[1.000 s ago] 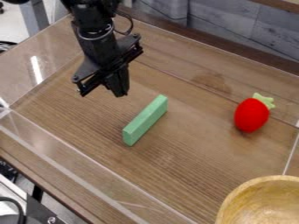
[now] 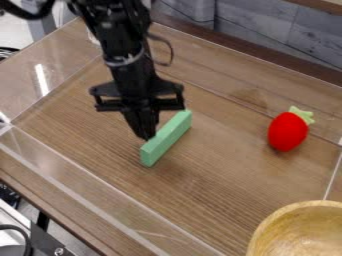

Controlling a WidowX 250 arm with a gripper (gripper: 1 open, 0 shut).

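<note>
My gripper [image 2: 139,126] is low over the wooden table, just left of a green bar [image 2: 168,138] that lies diagonally near the middle. The fingers look closed, with nothing visible between the fingers; whether they touch the bar or table is unclear.
A red strawberry-like object [image 2: 287,131] with a pale green top lies at the right. A yellow bowl [image 2: 302,230] sits at the lower right. The table [image 2: 80,170] is clear at left and front. A wall edge runs along the top right.
My gripper has come lower and forward, closer to the green bar, and turned. The bar, red object and bowl have stayed put.
</note>
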